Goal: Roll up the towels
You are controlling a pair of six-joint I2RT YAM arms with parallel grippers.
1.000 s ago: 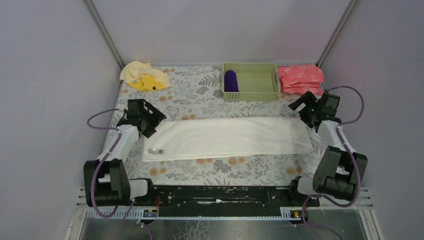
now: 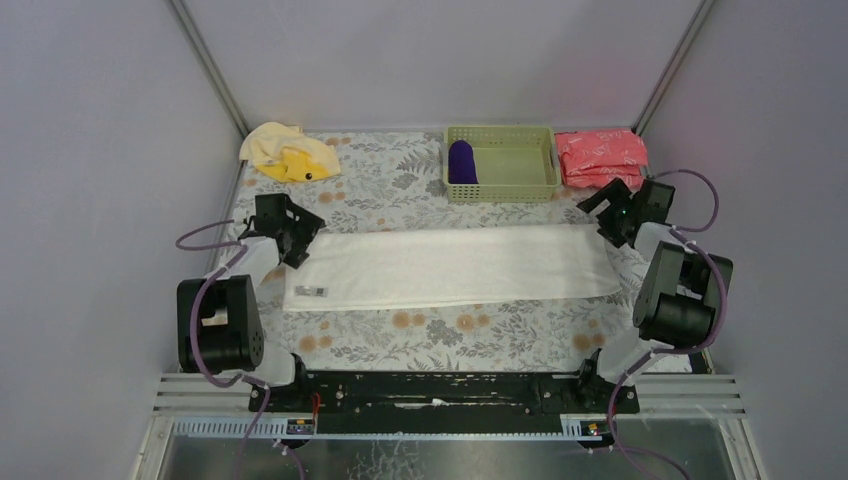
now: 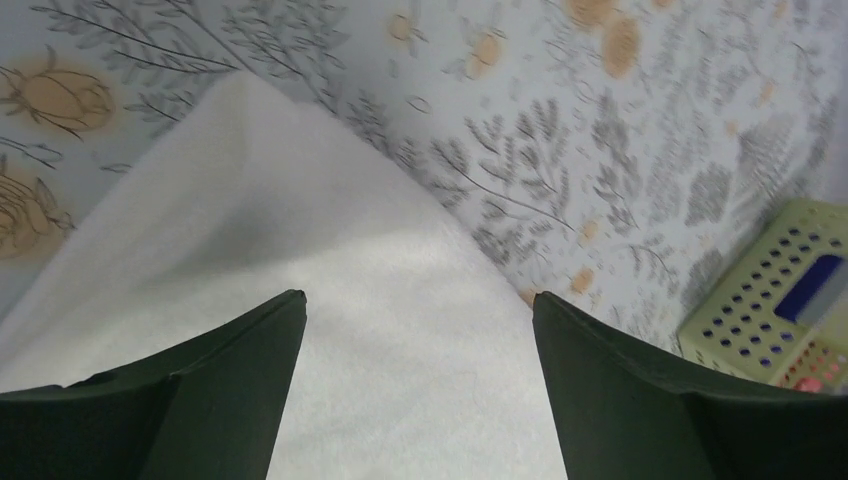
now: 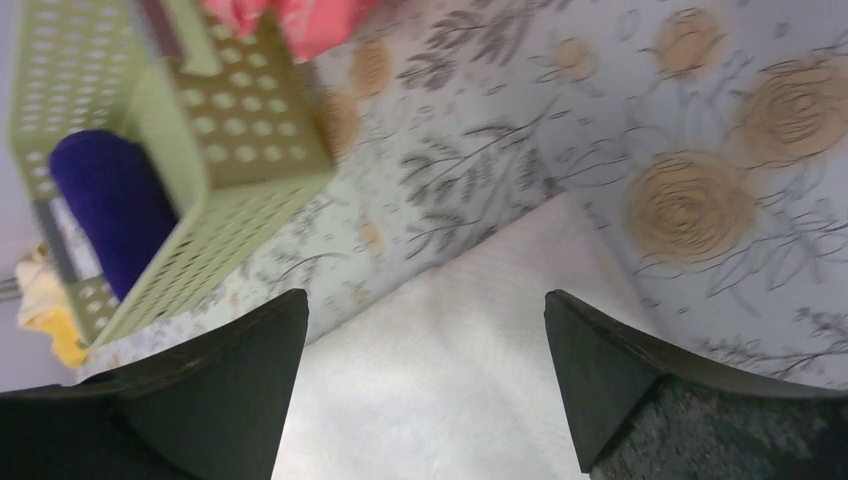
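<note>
A white towel (image 2: 450, 268) lies flat across the patterned tablecloth, folded lengthwise, with a small label near its front left corner. My left gripper (image 2: 317, 247) is above the towel's back left corner. In the left wrist view its fingers (image 3: 230, 375) stand apart, with the towel (image 3: 340, 250) below and nothing held. At the opposite end, my right gripper (image 2: 591, 222) is by the back right corner. Its fingers (image 4: 220, 375) are spread wide in the right wrist view, the towel's corner (image 4: 560, 235) lying between and beyond them.
A green basket (image 2: 515, 192) with a rolled purple towel (image 2: 462, 163) inside stands at the back. Right of it lie folded red towels (image 2: 602, 155); yellow cloths (image 2: 290, 152) sit at the back left. Tablecloth in front of the towel is clear.
The white towel has shifted slightly toward the back of the table. Both arms' forearms have moved, while the grippers stay near the towel's back corners.
</note>
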